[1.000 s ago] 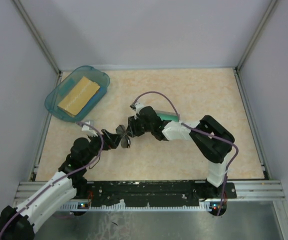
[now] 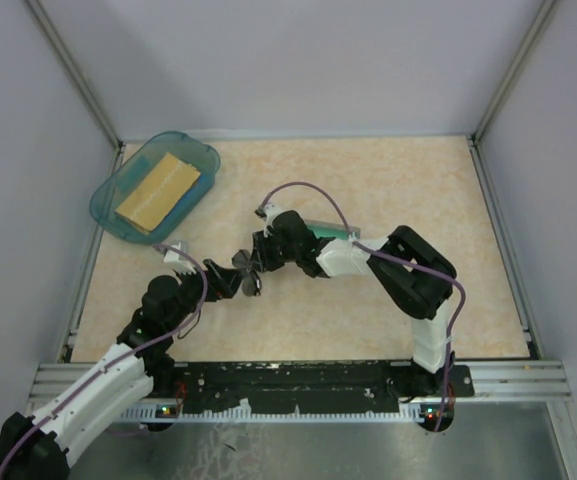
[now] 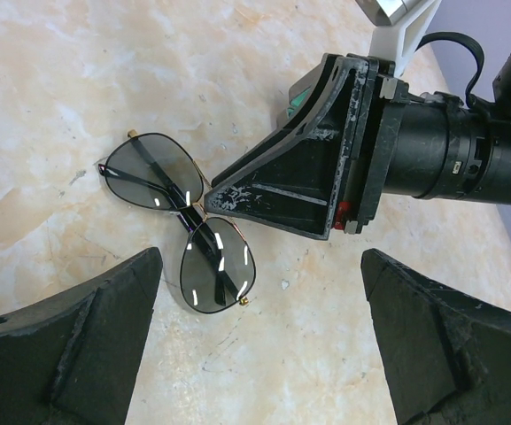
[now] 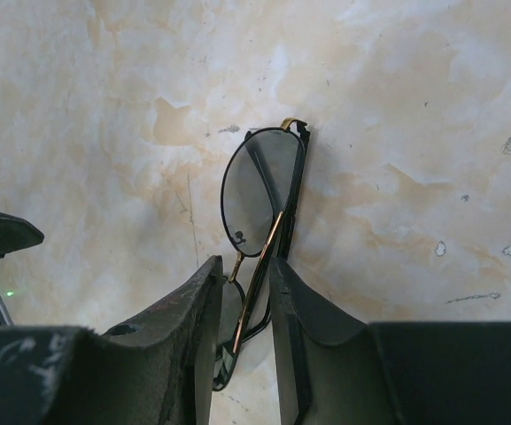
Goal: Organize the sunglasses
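Observation:
Dark-lensed sunglasses (image 2: 249, 278) with folded arms and thin gold bridge (image 3: 217, 261) lie on the table between the grippers. My left gripper is open, its fingers either side of the glasses' near end in its wrist view. My right gripper is part open, fingertips close together over the bridge and folded arm in the right wrist view; in the left wrist view its tips are beside the bridge. Whether it touches them I cannot tell.
A blue translucent tray (image 2: 103, 205) with a tan rectangular board (image 2: 158, 190) stands at back left. A green object (image 2: 330, 230) is partly hidden behind the right arm. The back right of the table is clear.
My right arm has shifted slightly left and toward the back over the sunglasses. The left arm and the sunglasses look unchanged.

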